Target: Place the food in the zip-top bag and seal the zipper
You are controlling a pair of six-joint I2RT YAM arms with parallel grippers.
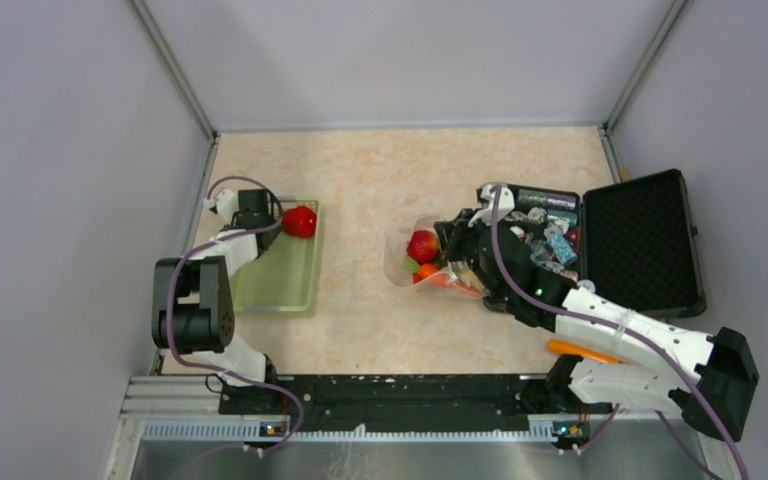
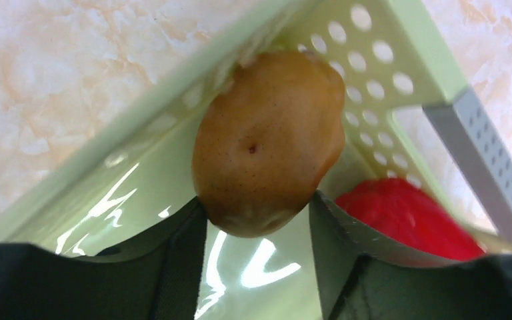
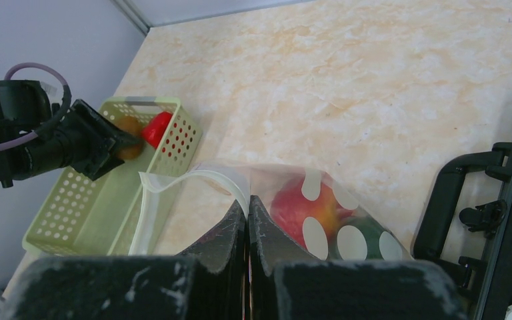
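In the left wrist view a brown potato point(image 2: 267, 140) lies in a corner of the green basket point(image 2: 433, 47), beside a red pepper point(image 2: 407, 220). My left gripper is part open, its two fingertips on either side of the potato's near end; whether both touch it, I cannot tell. The clear zip top bag point(image 1: 397, 262) holds a red and yellow fruit point(image 1: 423, 246) and several orange and green pieces. At the bag's mouth my right gripper is shut, with the white bag edge point(image 3: 223, 179) running between its fingertips.
At the right, behind the right arm, an open black case point(image 1: 645, 245) holds several small packages. An orange object point(image 1: 582, 350) lies near the right arm's base. Bare tabletop point(image 1: 355, 180) separates basket and bag.
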